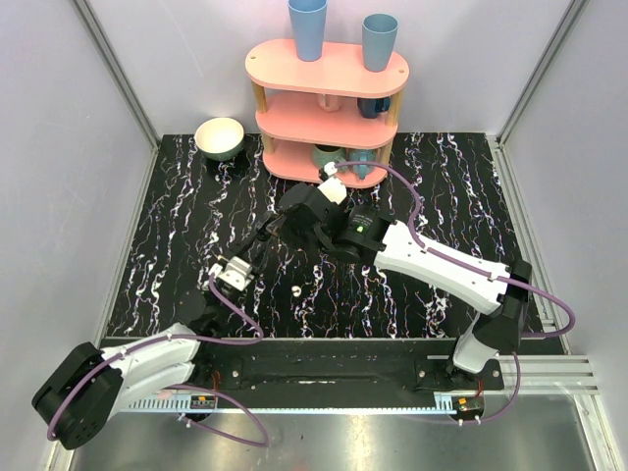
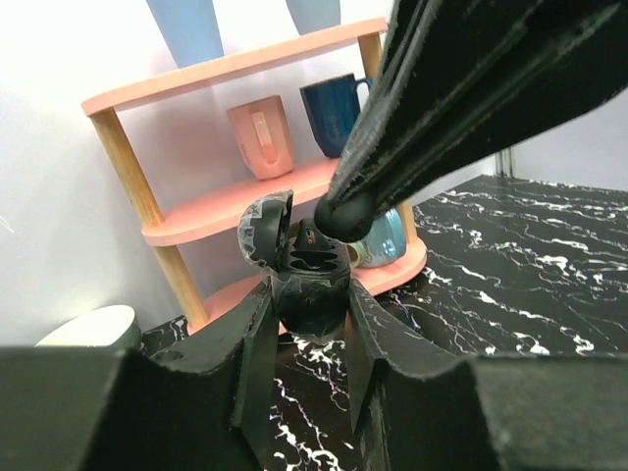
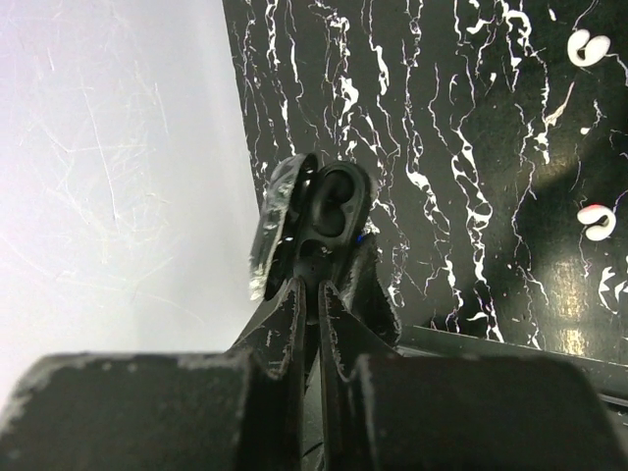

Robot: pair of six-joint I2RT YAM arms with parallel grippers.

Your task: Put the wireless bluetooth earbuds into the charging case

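Note:
The black charging case stands with its lid swung open, held between the fingers of my left gripper, which is shut on it. In the right wrist view, the case shows dark, empty-looking hollows. My right gripper is shut at the lower hollow, its tips close together on something small and dark. From the left wrist view, a dark rounded object held in my right gripper's fingertips hangs right over the case. Two white earbuds, one plain and one with a red mark, lie on the table.
A pink shelf with cups and mugs stands at the back. Left of it sits a pale green bowl. The right side of the black marbled table is clear beyond the right arm.

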